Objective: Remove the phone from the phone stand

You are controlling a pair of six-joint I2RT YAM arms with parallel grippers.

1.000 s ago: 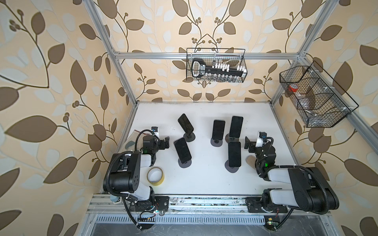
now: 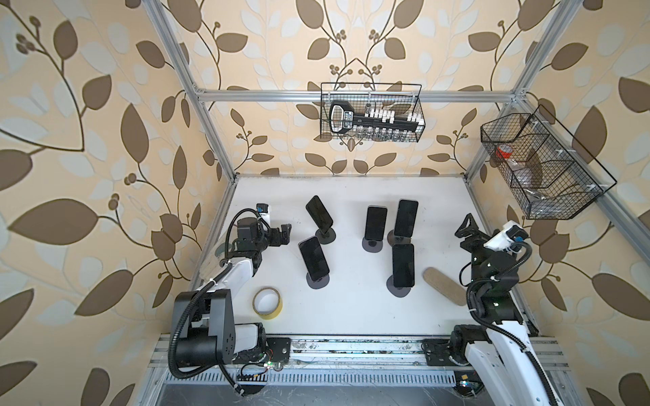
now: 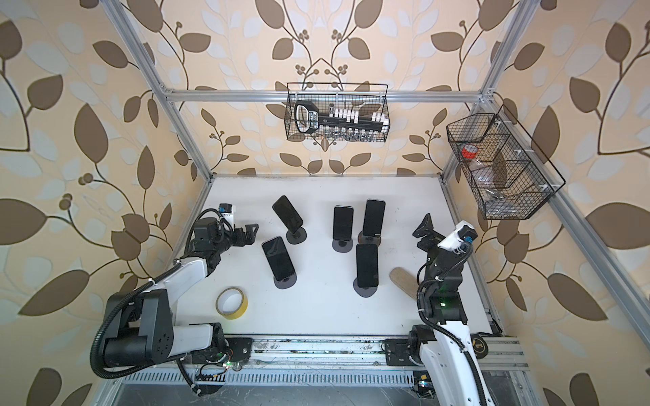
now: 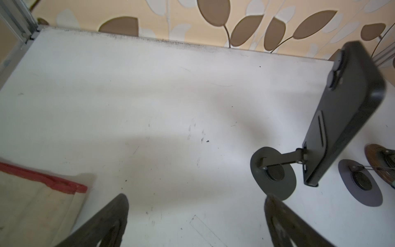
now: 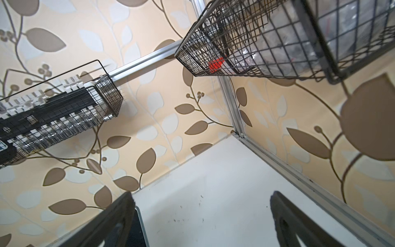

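Several black phones lean on round-based stands across the white table: a back-left phone (image 2: 319,213), a front-left phone (image 2: 313,257), a middle phone (image 2: 375,222), a back-right phone (image 2: 405,218) and a front-right phone (image 2: 403,264). My left gripper is open at the table's left side, apart from the phones; its wrist view shows one phone (image 4: 345,107) from behind on its stand (image 4: 273,173). Over the right side, my right gripper is open and empty, and a dark phone edge (image 5: 137,230) shows behind its left finger.
A yellow tape roll (image 2: 267,302) lies front left, and a brown oblong piece (image 2: 443,285) front right. A cloth with red trim (image 4: 37,201) is beside the left gripper. Wire baskets hang on the back wall (image 2: 372,125) and right wall (image 2: 541,169). The table's back strip is clear.
My right gripper has moved right and away from the phones, its arm swinging round. The left arm has shifted slightly, its elbow lower and further left. The phones stay put.
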